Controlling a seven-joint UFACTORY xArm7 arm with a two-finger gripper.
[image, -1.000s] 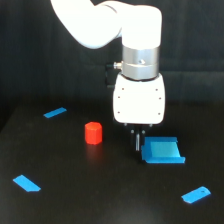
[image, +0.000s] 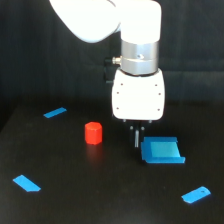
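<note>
The white gripper (image: 138, 140) points downward, its small dark fingers beside the left edge of a blue square tray (image: 163, 151). Whether the fingertips touch the tray is not clear. Too little of the fingers shows against the dark background to tell open from shut, and no object is visible between them. A red block (image: 93, 133) stands on the dark table to the left of the gripper, apart from it and from the tray.
Flat blue pieces lie at the back left (image: 55, 112), the front left (image: 26, 183) and the front right (image: 196, 195). The front middle of the dark table (image: 110, 190) is clear.
The gripper has shifted very slightly up and left in the view. The red block, the tray and the flat blue pieces look unmoved.
</note>
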